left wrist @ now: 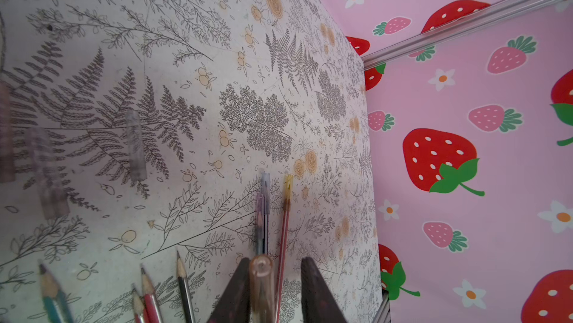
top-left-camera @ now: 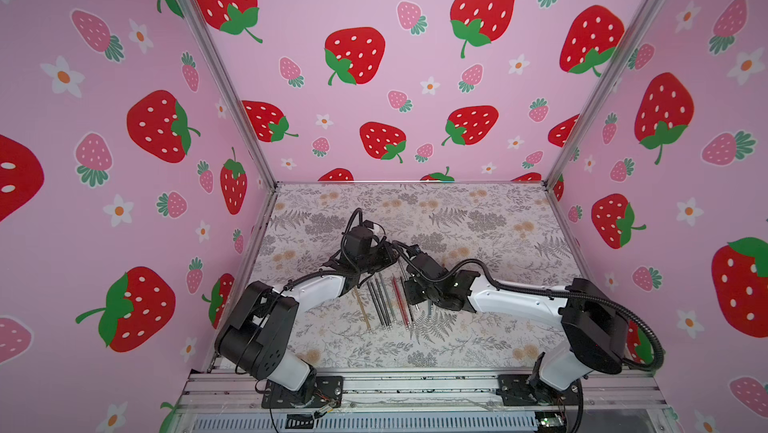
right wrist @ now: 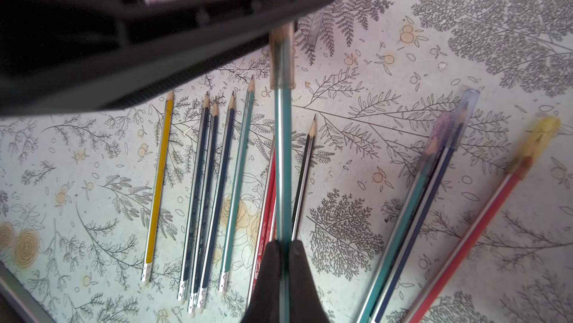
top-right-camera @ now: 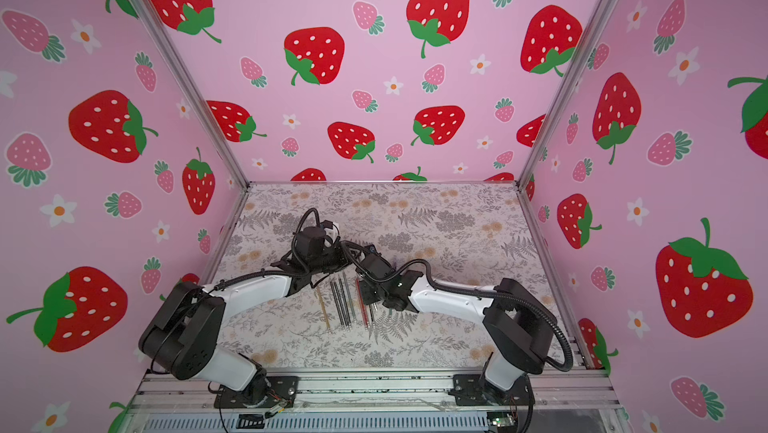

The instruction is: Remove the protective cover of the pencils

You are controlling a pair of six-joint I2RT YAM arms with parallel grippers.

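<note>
A teal pencil (right wrist: 283,162) stands lengthwise in the right wrist view, with my right gripper shut on its shaft. Over its tip sits a translucent brownish cover (right wrist: 282,63), partly hidden by the left gripper's dark body. In the left wrist view that cover (left wrist: 261,284) lies between the spread fingers of my left gripper, close to the left finger and clear of the right one. Capped pencils on the table are a teal one with a purple cover (right wrist: 438,132), a blue one with a bluish cover (right wrist: 464,108) and a red one with a yellow cover (right wrist: 537,144).
Bare-tipped pencils lie side by side, among them a yellow pencil (right wrist: 158,191), a teal pencil (right wrist: 238,174) and a black pencil (right wrist: 304,171). Loose clear covers (left wrist: 136,144) lie on the patterned table. The back of the table (top-left-camera: 480,217) is free.
</note>
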